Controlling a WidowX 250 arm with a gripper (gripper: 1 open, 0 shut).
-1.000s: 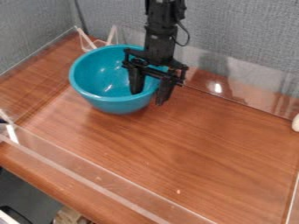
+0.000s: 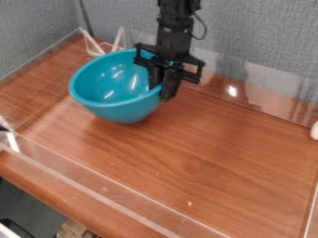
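A glossy teal bowl (image 2: 107, 88) sits tilted on the wooden table (image 2: 192, 167) in the upper left of the camera view. The black gripper (image 2: 165, 78) reaches down from above at the bowl's right rim, shut on it. Its fingertips partly overlap the rim.
White strap-like pieces (image 2: 103, 43) show behind the bowl. A grey wall and clear plastic edging run along the back and front. A white object (image 2: 313, 130) is at the right edge. The middle and right of the table are clear.
The bowl has shifted slightly left and down in the view, and the gripper has moved up and slightly right, closing on the right rim.
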